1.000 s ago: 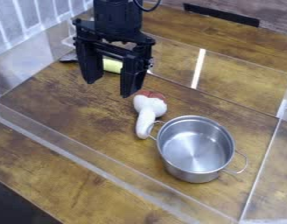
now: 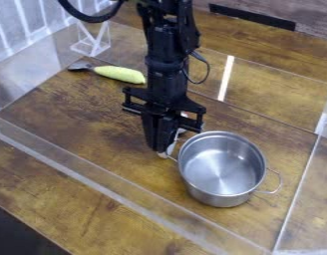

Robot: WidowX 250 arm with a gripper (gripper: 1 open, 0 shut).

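My black gripper [image 2: 161, 134] is low over the wooden surface, just left of the steel pot [image 2: 222, 171]. A white object [image 2: 170, 150] with a long pale end lies under it, mostly hidden by the gripper. The pot stands empty, with a handle on each side.
A pale yellow-green object [image 2: 119, 73] with a dark end lies at the back left. The wooden work surface [image 2: 67, 159] has clear room at the front left, with transparent walls around it.
The arm has moved down and right from above the middle of the surface to beside the pot, covering most of the white object that was visible earlier. My gripper has just closed its fingers there but missed the white object, and there is nothing between them.
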